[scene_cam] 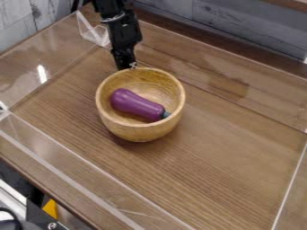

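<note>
A wooden bowl (166, 126) sits left of centre on the wooden table, with a purple eggplant (135, 103) lying inside it. Just behind the bowl's back rim is my gripper (126, 63), on a black arm reaching in from the top. Its fingers look shut, and they are small and dark in this view, with nothing visible held between them.
The table (228, 162) is bare to the right, in front and on the left of the bowl. A pale wall runs along the back right, and the table's left edge shows at the lower left.
</note>
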